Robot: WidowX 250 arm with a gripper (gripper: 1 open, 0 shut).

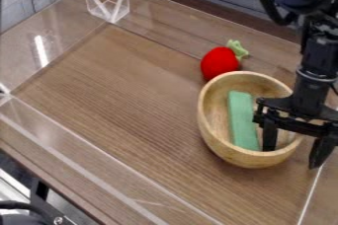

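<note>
A tan bowl (214, 104) sits at the right of the table with a green oblong object (240, 118) lying in it. My black gripper (294, 140) is over the bowl's right side, open, its fingers reaching down at the rim; whether a finger is inside the bowl is hard to tell. A red tomato-like object (219, 63) with a green top lies behind the bowl.
A clear plastic piece (109, 4) stands at the back left. The wooden table (106, 101) is clear across the left and middle. Dark cables show at the lower left corner.
</note>
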